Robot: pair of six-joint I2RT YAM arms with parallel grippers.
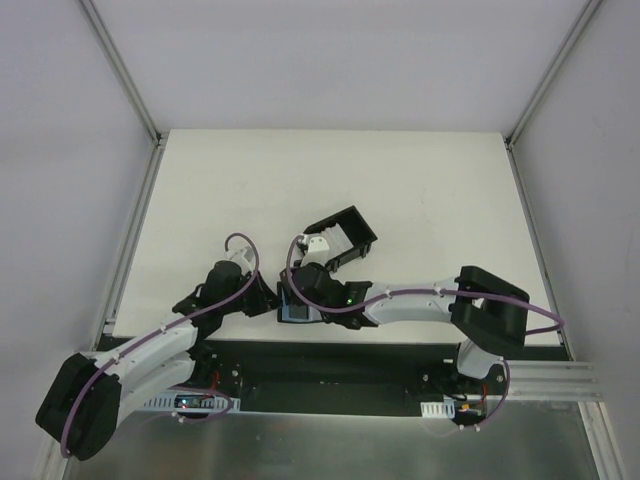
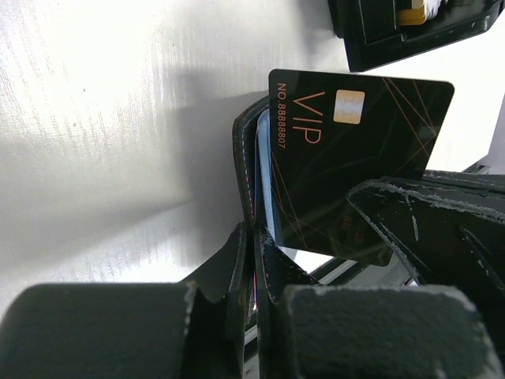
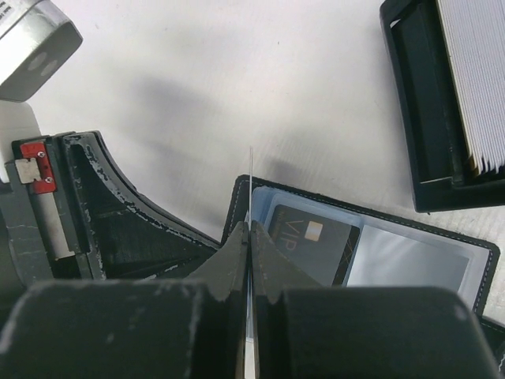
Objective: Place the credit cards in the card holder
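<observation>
In the left wrist view a black VIP card (image 2: 339, 150) stands beside the translucent pocket edge of the dark stitched card holder (image 2: 243, 158). My right gripper is shut on that card; from its own wrist the card shows edge-on as a thin line at the holder's left end. Another dark VIP card (image 3: 308, 241) shows through the clear pocket of the holder (image 3: 371, 209). At the holder's left edge, my left gripper is shut on the border. Both arms cover much of the holder from above.
A black box (image 1: 352, 225) with a stack of white cards (image 3: 477, 79) lies just behind the holder. The two grippers are close together. The white table (image 1: 240, 180) is clear at the back and on both sides.
</observation>
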